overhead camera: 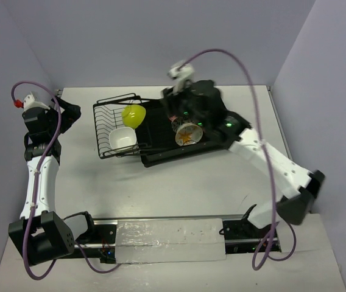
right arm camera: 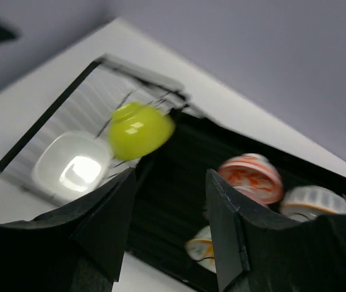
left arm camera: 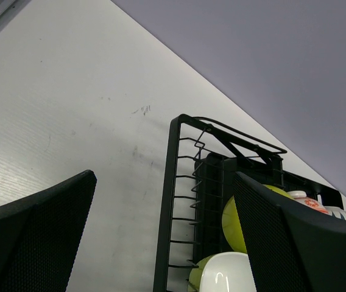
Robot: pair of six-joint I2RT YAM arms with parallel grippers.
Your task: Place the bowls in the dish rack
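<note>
The wire dish rack holds a yellow-green bowl and, in front of it, a white bowl. A black tray to its right carries patterned bowls, including a red-and-white one and an orange-starred one; others are partly hidden by my right arm. My right gripper, blurred in the top view, is open above the tray with nothing between its fingers. My left gripper stands open and empty left of the rack, raised over the table.
Bare table lies in front of the rack and tray and at the far left. Grey walls bound the back and both sides.
</note>
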